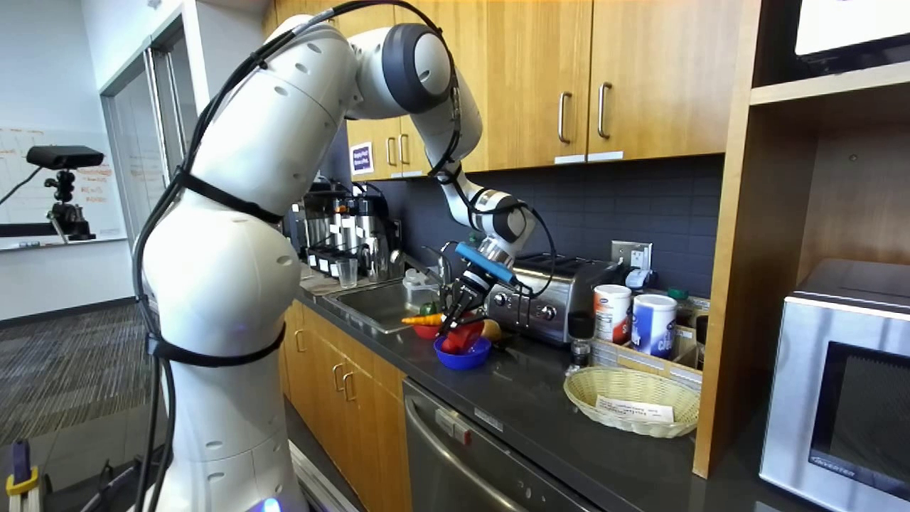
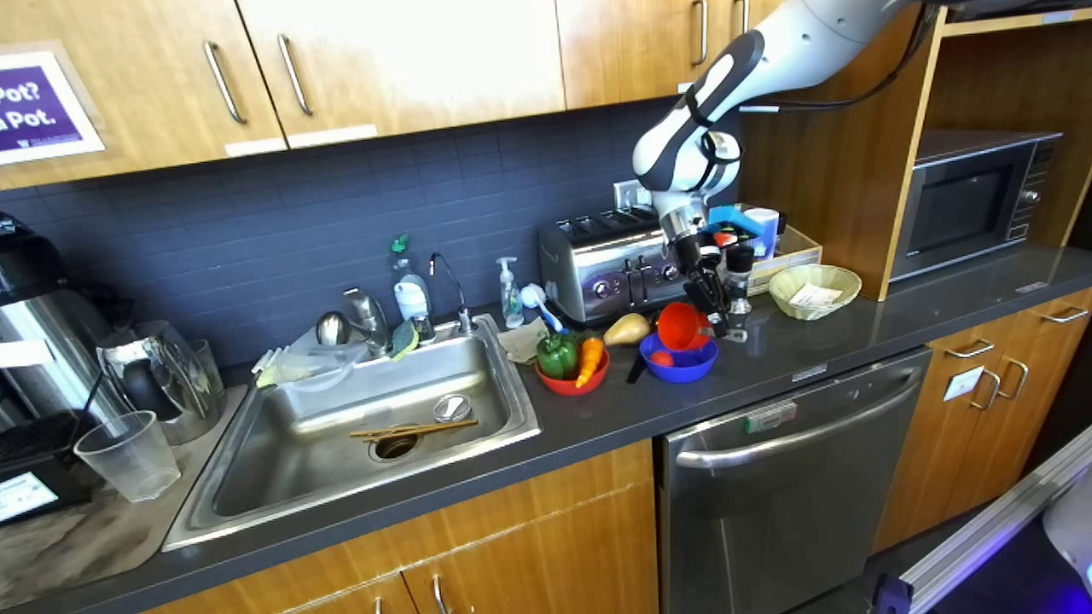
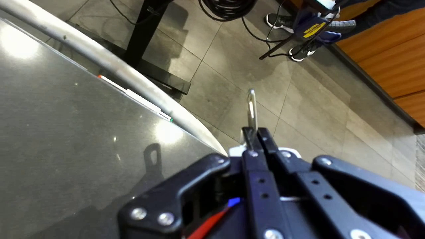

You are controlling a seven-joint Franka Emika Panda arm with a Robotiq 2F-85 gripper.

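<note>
A red cup is tipped over the blue bowl, its open mouth facing the second exterior camera. Inside the blue bowl lies a small red item. My gripper is shut, with a thin shiny loop protruding from between the fingertips; it looks like the end of the cup's handle. From the side, the gripper is just above the cup, angled down. Only a sliver of red shows under the fingers in the wrist view, and the bowl's inside is hidden there.
Left of the blue bowl, a red bowl holds a green pepper and a carrot. A toaster stands behind, and a pepper grinder beside my gripper. Counter is clear between bowl and wicker basket except for a pepper grinder.
</note>
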